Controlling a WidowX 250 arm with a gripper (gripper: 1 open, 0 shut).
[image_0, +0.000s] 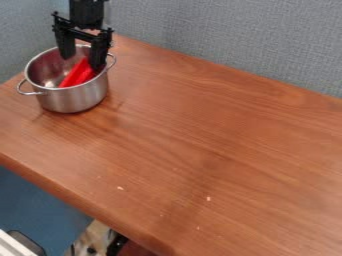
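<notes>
My black gripper (82, 48) hangs over the steel pot at the upper left, its fingers open and near the rim. The pot (72, 96) has two wire handles and stands on the wooden table. A red elongated object (79, 74) lies inside the pot, below my gripper and partly hidden by it.
The wooden table (214, 150) is clear across the middle and right. A grey padded wall (241, 40) runs along the back. Beyond the table's front-left edge lie a blue floor and some small items at the bottom.
</notes>
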